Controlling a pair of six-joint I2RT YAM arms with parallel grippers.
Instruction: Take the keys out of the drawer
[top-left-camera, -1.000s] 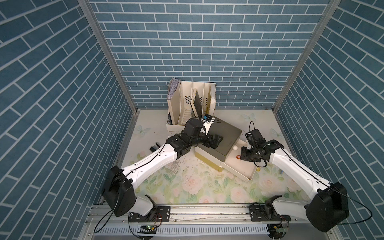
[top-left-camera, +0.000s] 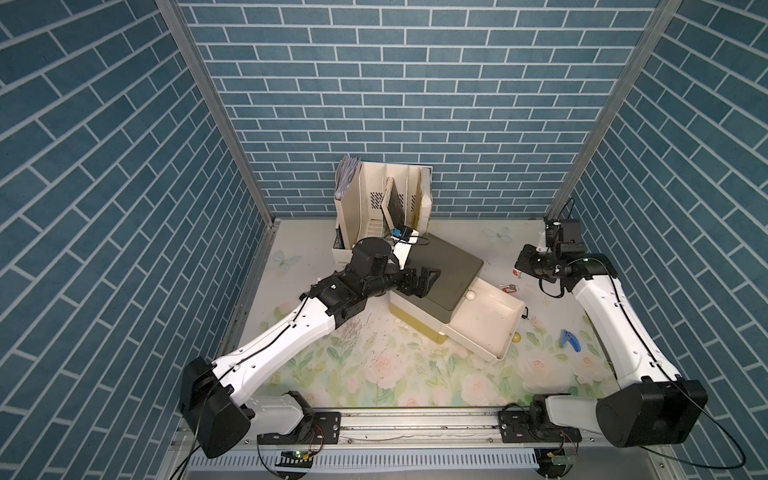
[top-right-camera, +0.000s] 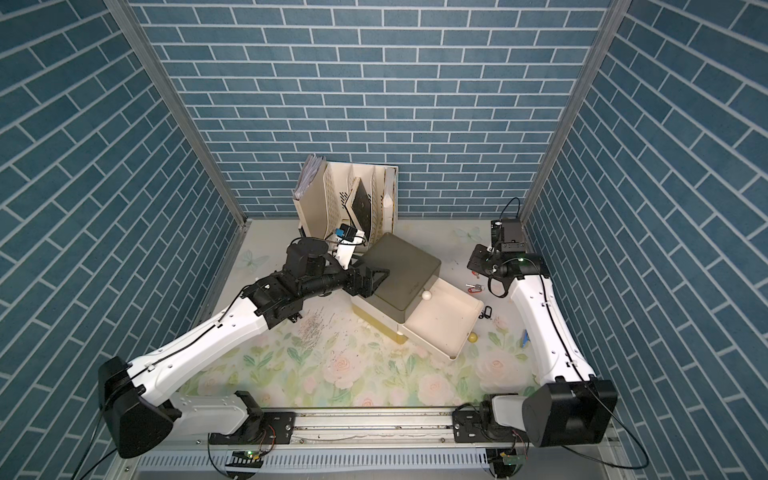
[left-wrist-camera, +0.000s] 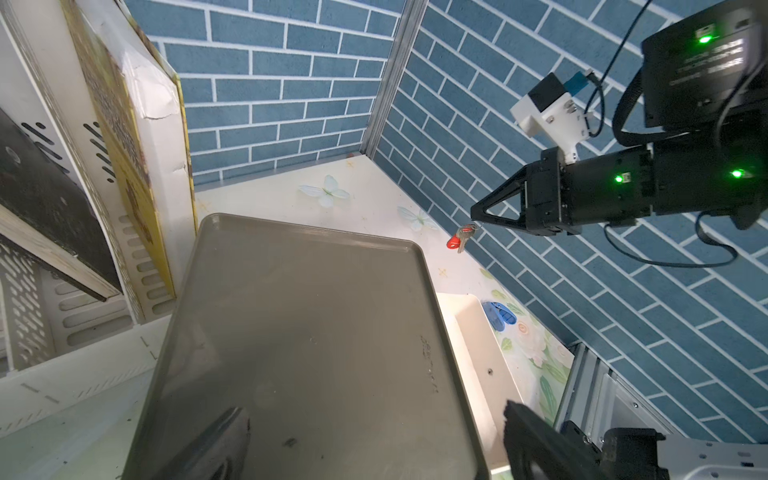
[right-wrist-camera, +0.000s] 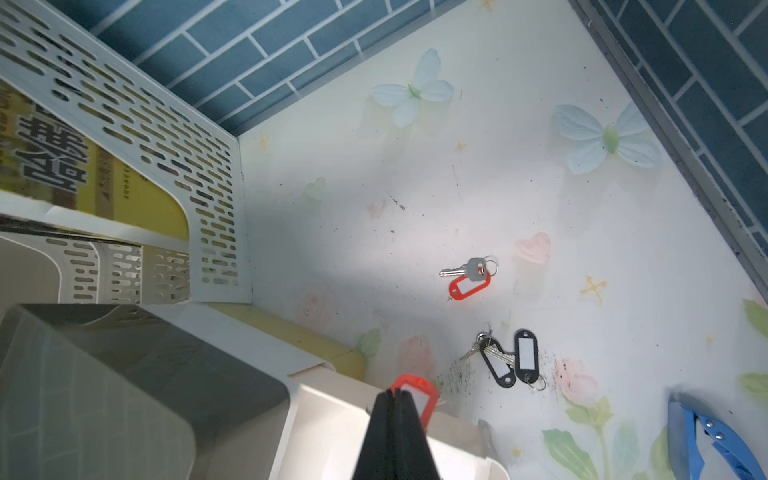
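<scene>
A key with a red tag (left-wrist-camera: 459, 239) hangs from my right gripper, which is shut on it in the air beyond the drawer. In the right wrist view the red tag (right-wrist-camera: 417, 395) shows just ahead of the closed fingers (right-wrist-camera: 393, 436). The pulled-out drawer (top-left-camera: 500, 308) is pale and empty inside. On the table behind it lie a second red-tagged key (right-wrist-camera: 472, 276) and keys with black tags (right-wrist-camera: 512, 357). My left gripper hovers over the box's grey top (left-wrist-camera: 312, 336), its fingers wide apart and nothing between them.
A white file holder (top-left-camera: 384, 204) with books stands behind the box. A blue clip-like tool (top-left-camera: 569, 340) lies at the right, and a small yellow knob (top-left-camera: 516, 337) sits at the middle of the drawer's front. Bare table lies toward the back right.
My right gripper has risen out of the drawer and travelled right and back, carrying the red-tagged key. The left arm has shifted slightly left.
</scene>
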